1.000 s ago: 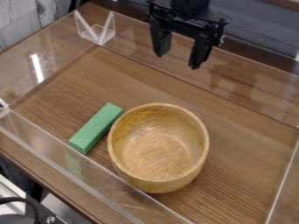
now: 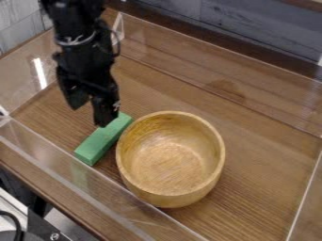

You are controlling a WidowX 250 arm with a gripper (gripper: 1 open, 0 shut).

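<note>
My gripper [image 2: 86,105] hangs open at the left of the view, its dark arm reaching down from the top, with its fingers spread above a green block [image 2: 104,140]. The green block lies on the wooden surface just left of a round tan bowl [image 2: 170,184]. The bowl looks empty. I see nothing held between the fingers.
The wooden table [image 2: 251,66] is clear across the back and right. Its front edge runs diagonally along the lower left, with dark things beyond it at the bottom left corner.
My arm has come from the back of the table toward the left front, down to near the green block. The block and bowl appear unmoved.
</note>
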